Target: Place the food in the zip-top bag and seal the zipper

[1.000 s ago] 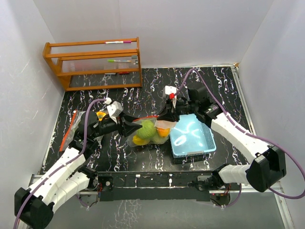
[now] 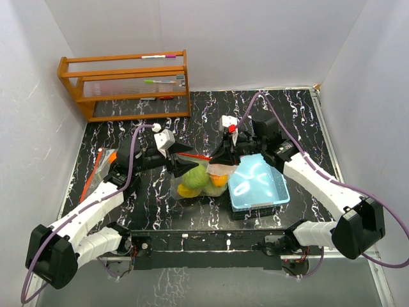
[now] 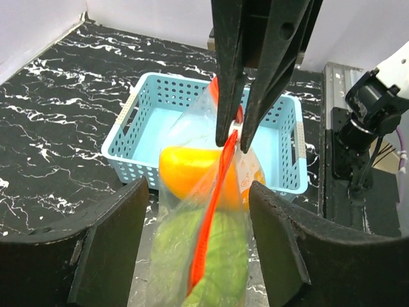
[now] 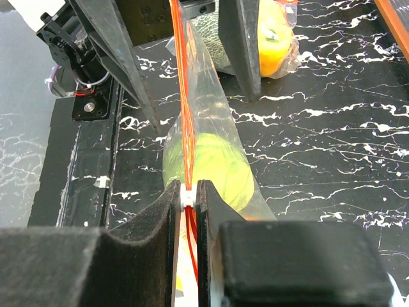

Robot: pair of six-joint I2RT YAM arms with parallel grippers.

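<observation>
A clear zip top bag point(image 2: 198, 184) holds a green round food point(image 2: 195, 177), a yellow one point(image 2: 186, 191) and an orange one point(image 2: 219, 180). Its red zipper strip point(image 3: 211, 224) runs along the top edge, with a small white slider point(image 4: 188, 197) near one end. My right gripper is shut on the slider and zipper end. My left gripper stands open around the bag's top edge, one finger on each side of the strip; the strip passes between them without visible contact.
A light blue basket point(image 2: 258, 183) stands empty to the right of the bag. Another filled bag point(image 4: 275, 38) with an orange edge lies at the left, behind my left arm. A wooden rack point(image 2: 131, 77) stands at the back left. Free table lies behind the bag.
My left gripper has opened and moved right along the bag's top edge, nearer to the right gripper. The right arm and bag have stayed about where they were.
</observation>
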